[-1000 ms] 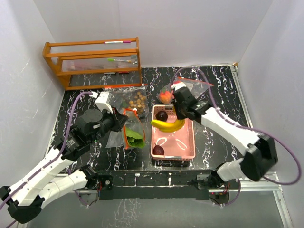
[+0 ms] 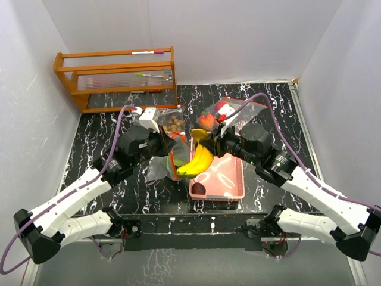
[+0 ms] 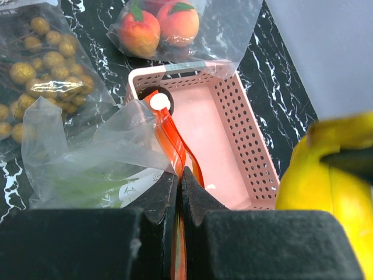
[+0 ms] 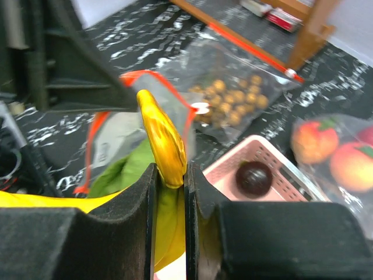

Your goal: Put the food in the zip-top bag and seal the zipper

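Observation:
In the top view my right gripper [image 2: 212, 143] holds a bunch of yellow bananas [image 2: 196, 164] by its stem, hanging over the open zip bag [image 2: 156, 170]. The stem [image 4: 163, 140] sits in the fingers in the right wrist view. My left gripper is shut on the bag's orange zipper edge [image 3: 172, 137]. Green leafy food [image 4: 131, 166] shows inside the bag, partly behind the bananas.
A pink basket [image 2: 237, 187] holds avocados [image 2: 199, 189]. Bags of small round food [image 3: 58, 73] and peaches [image 3: 180, 26] lie behind. A wooden rack [image 2: 83, 89] stands at the back left.
My right gripper has raised the bananas from the basket and moved them left over the bag. My left gripper has moved right with the bag's edge.

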